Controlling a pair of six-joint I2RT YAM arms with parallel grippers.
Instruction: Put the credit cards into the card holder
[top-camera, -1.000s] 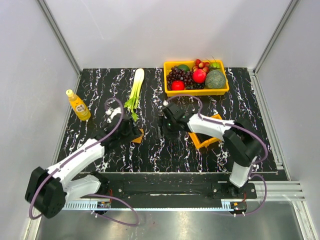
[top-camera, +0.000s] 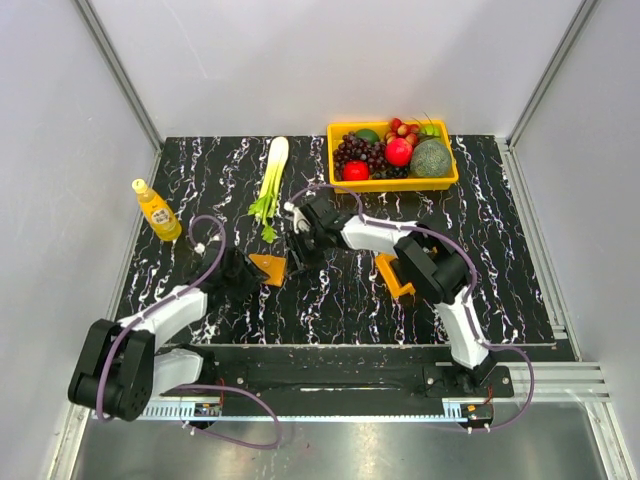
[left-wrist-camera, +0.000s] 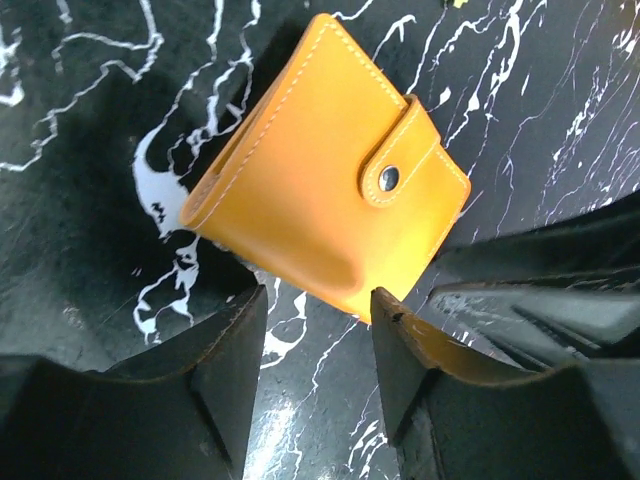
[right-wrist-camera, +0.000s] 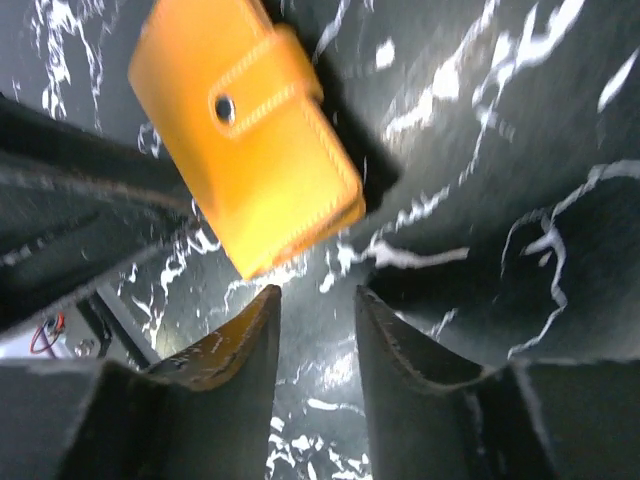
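An orange leather card holder (top-camera: 267, 268) with a snap-button strap lies on the black marble top, between my two grippers. In the left wrist view the holder (left-wrist-camera: 315, 165) is just beyond my left gripper's fingertips (left-wrist-camera: 318, 305), which stand apart and empty. In the right wrist view the holder (right-wrist-camera: 250, 180) is just past my right gripper's fingertips (right-wrist-camera: 316, 300), also apart with nothing between them. No credit cards can be made out.
A yellow crate (top-camera: 392, 183) of fruit stands at the back, celery (top-camera: 270, 180) left of it, a yellow bottle (top-camera: 158, 210) at the left edge. An orange tray (top-camera: 390, 278) is partly under my right arm.
My right gripper has moved left to the holder. My left arm has shifted around the holder's left side.
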